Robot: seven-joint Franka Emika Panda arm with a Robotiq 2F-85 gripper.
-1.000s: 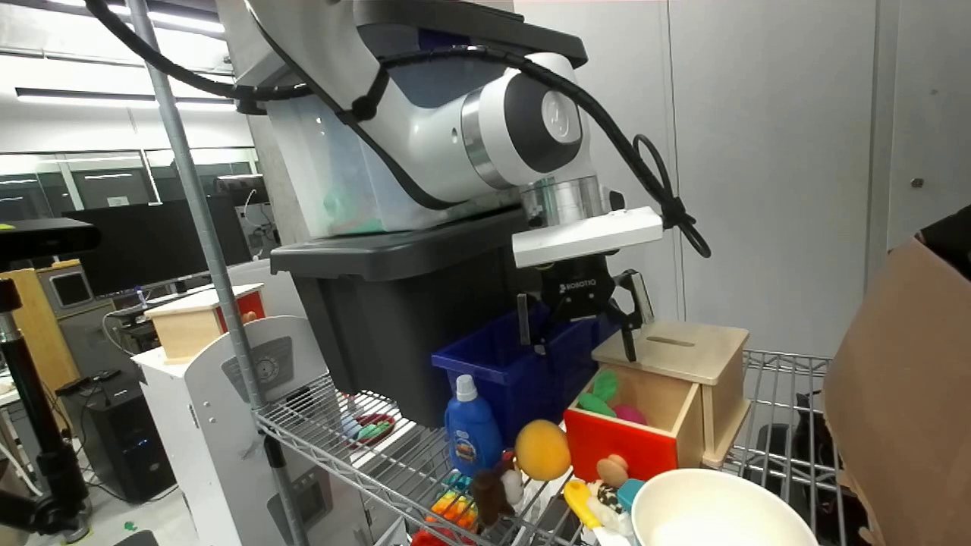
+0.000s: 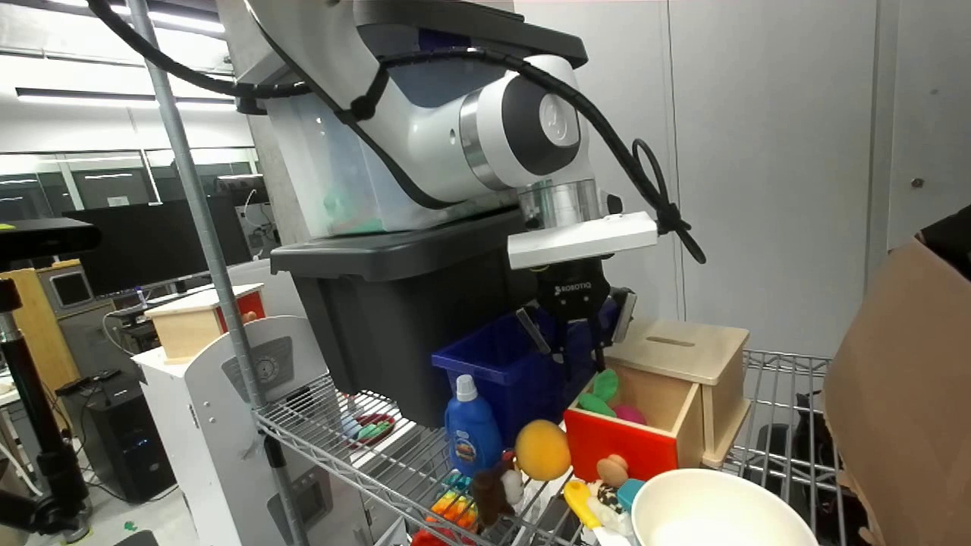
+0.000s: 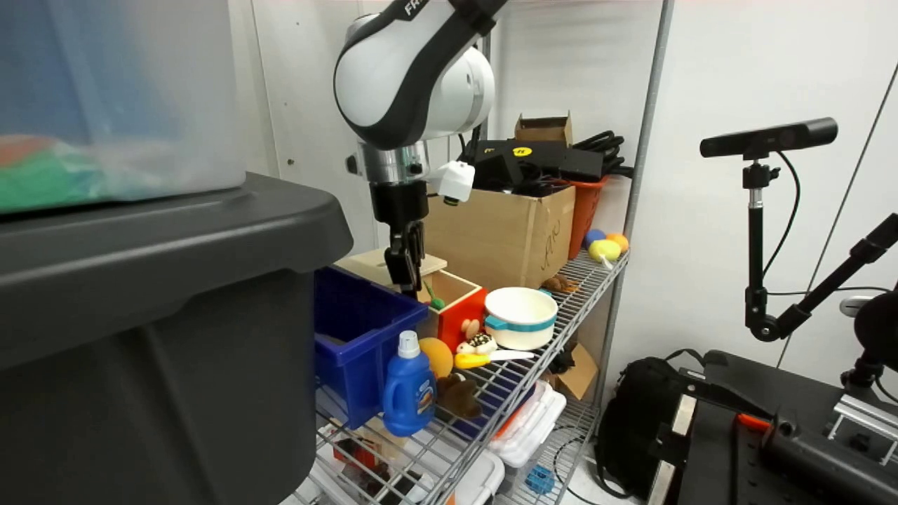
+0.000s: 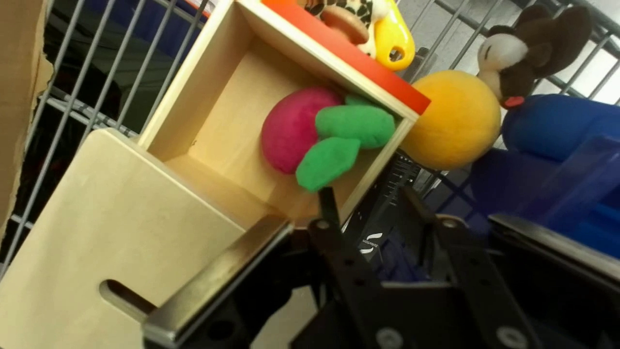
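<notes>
My gripper (image 2: 579,359) hangs over the blue bin, its fingers part open with a gap between them. Between the fingertips nothing is held in the wrist view. Beside it stands a wooden box (image 4: 99,209) with its red-fronted drawer (image 2: 619,444) pulled out. Inside the drawer lies a magenta plush vegetable (image 4: 293,129) with green leaves (image 4: 355,125), close to the side wall nearest the gripper. The blue bin (image 3: 362,337) is left of the drawer in exterior view 1; its inside is mostly hidden there.
A yellow ball (image 4: 456,119), a blue detergent bottle (image 2: 473,432) and a brown plush toy (image 3: 457,395) crowd the wire shelf in front. A white pot (image 3: 522,311) sits by the drawer front. The tall dark tote (image 2: 400,318) and a cardboard box (image 3: 497,236) flank the area.
The gripper's fingers have drawn closer together, from wide apart to a narrower gap. The arm has shifted slightly left and down in exterior view 1. The drawer and its contents look unmoved.
</notes>
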